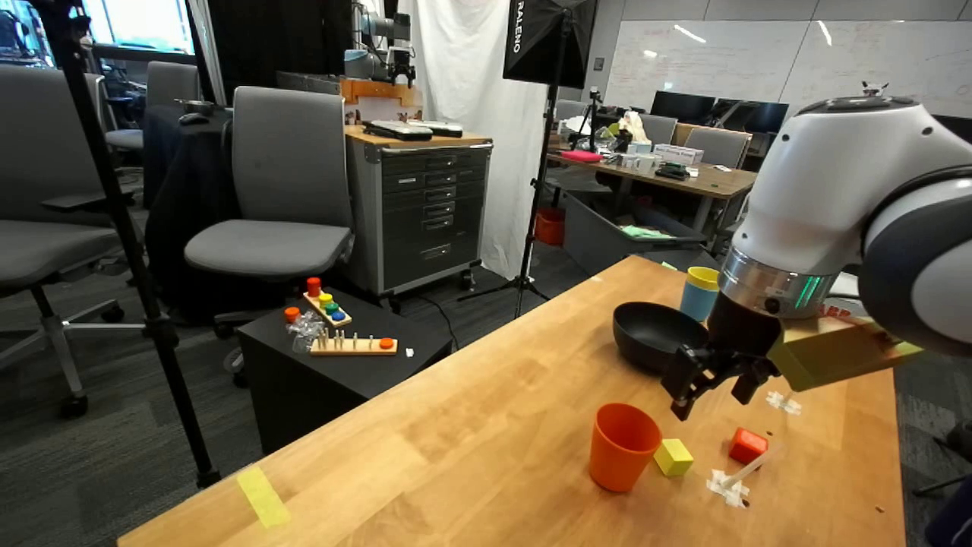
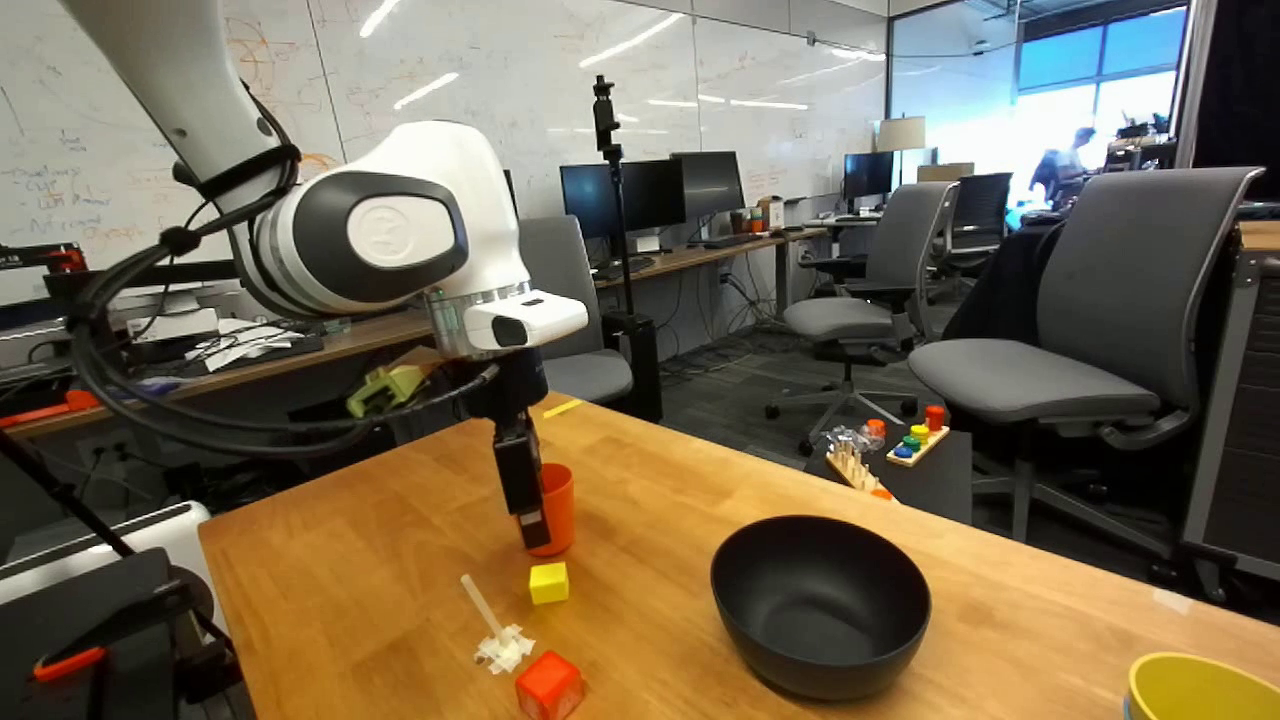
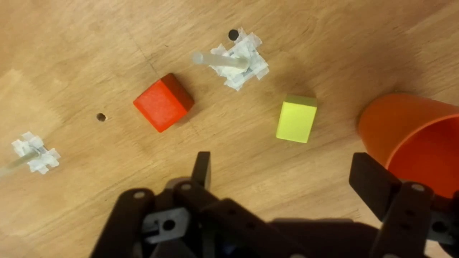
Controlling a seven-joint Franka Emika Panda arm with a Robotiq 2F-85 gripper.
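My gripper is open above the table, its two fingers wide apart with only bare wood seen between them. Ahead of the fingers in the wrist view lies a yellow block, and to its left a red cube. An orange cup stands upright at the right, partly covered by the right finger. In the first exterior view the gripper hangs above and behind the yellow block, which sits close beside the orange cup. The red cube rests to the right of that block.
A black bowl and a yellow-rimmed blue cup stand farther along the table. Pale sticks rise from taped patches near the red cube. The left part of the table is clear in the first exterior view.
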